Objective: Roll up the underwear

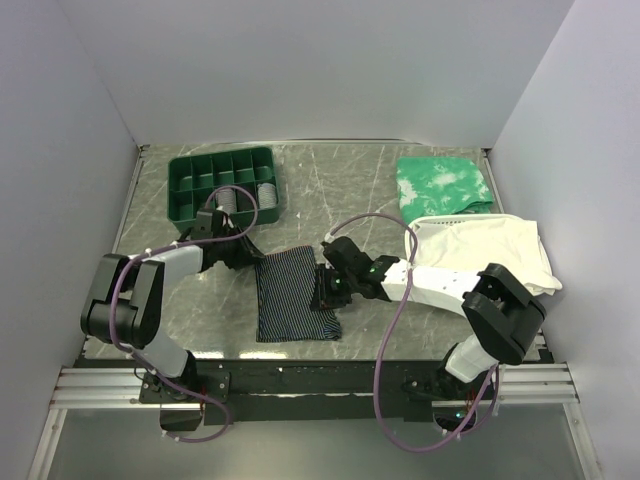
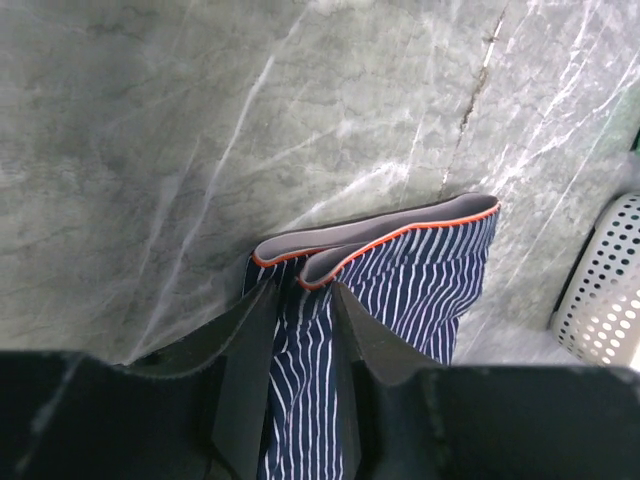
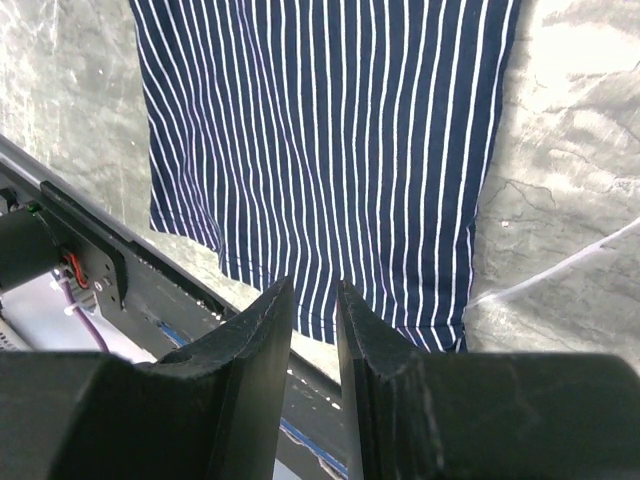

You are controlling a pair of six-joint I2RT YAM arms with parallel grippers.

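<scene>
The navy underwear with white stripes (image 1: 286,303) lies spread on the marble table, its orange-edged waistband (image 2: 420,224) toward the back. At the waistband's left corner, my left gripper has its fingers part open around the cloth, with striped fabric showing between the tips. Over the underwear's right side is my right gripper (image 1: 322,303). In the right wrist view, striped cloth (image 3: 330,150) spreads ahead of the right gripper; its fingers are apart with no fabric pinched between them.
A green divided box (image 1: 222,160) with rolled grey items stands at the back left. Green cloth (image 1: 440,185) lies at the back right, near a white basket (image 1: 425,230) covered by pale cloth. Bare table shows between box and basket.
</scene>
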